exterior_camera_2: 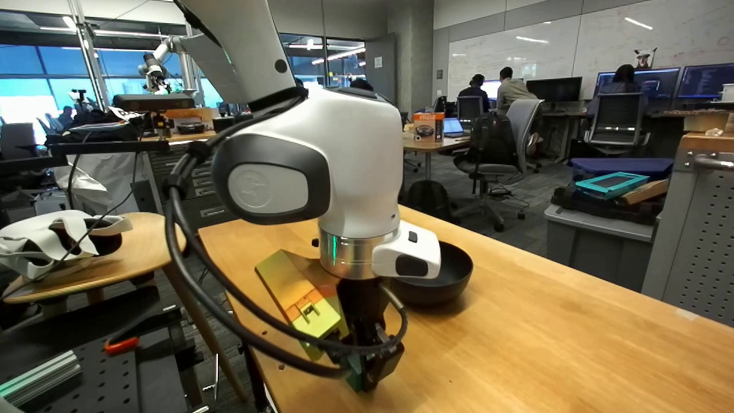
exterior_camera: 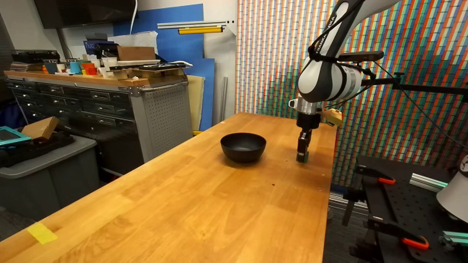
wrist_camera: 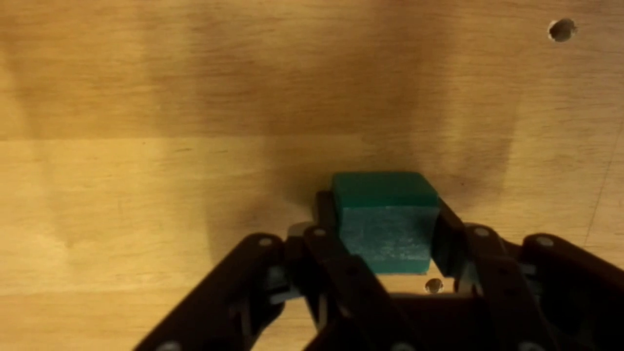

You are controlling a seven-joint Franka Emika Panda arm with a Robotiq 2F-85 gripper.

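A small green block [wrist_camera: 387,234] sits between the black fingers of my gripper, which is shut on it; one finger presses each side. In exterior view 1 the gripper [exterior_camera: 302,158] points straight down at the tabletop, and only parts of the green block [exterior_camera: 305,157] show around the fingertips. The block appears to be at table level; whether it touches the wood cannot be told. A black bowl [exterior_camera: 243,148] stands upright to the left of the gripper in that view, apart from it. Exterior view 2 has the bowl [exterior_camera_2: 440,275] partly hidden behind the arm.
The wooden table [exterior_camera: 197,206] is bare toward exterior view 1, apart from a yellow tape strip [exterior_camera: 42,232] at its edge. Its side edge runs close by the gripper, with a black cart [exterior_camera: 408,206] beyond. Small holes [wrist_camera: 562,29] mark the tabletop.
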